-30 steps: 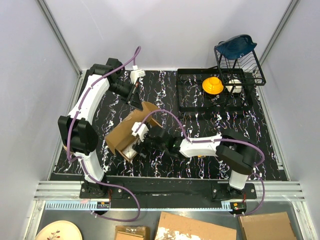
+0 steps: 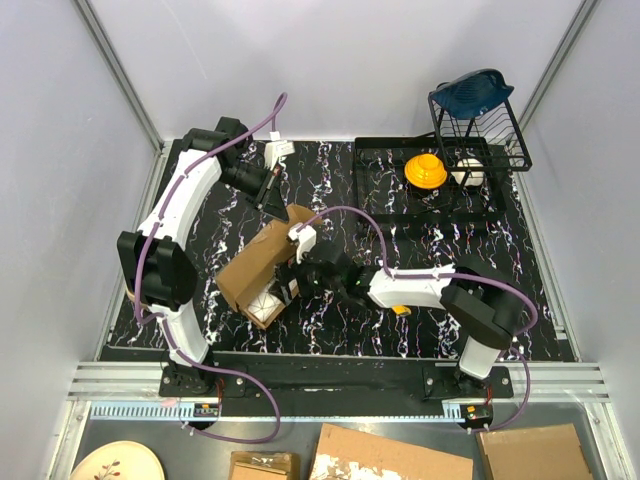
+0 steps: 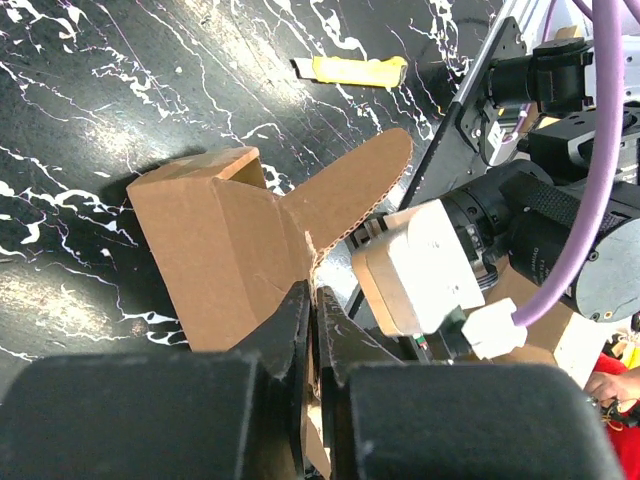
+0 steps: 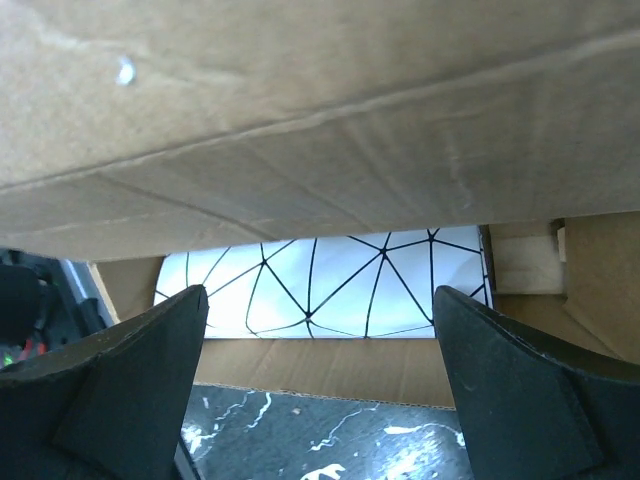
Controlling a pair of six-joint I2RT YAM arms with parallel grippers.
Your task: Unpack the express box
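A cardboard box [image 2: 250,262] sits left of centre, tilted, with raised flaps [image 3: 345,180]. White items with black triangle lines [image 4: 320,285] lie inside it. My left gripper [image 2: 276,210] is shut on the box's upper flap [image 3: 235,260], the cardboard held between its fingertips. My right gripper stands open at the box's right side, facing the opening under a cardboard panel [image 4: 330,100], with the patterned items beyond its fingers.
A black dish rack [image 2: 360,190] at back right holds a yellow bowl [image 2: 425,172] and a blue dish [image 2: 470,92]. A yellow cutter [image 3: 350,71] lies on the marble top. More cardboard [image 2: 390,455] lies beyond the front edge.
My right gripper has shifted right and slightly up in the top view. The box's flap under my left gripper has shifted slightly; the left arm is almost still.
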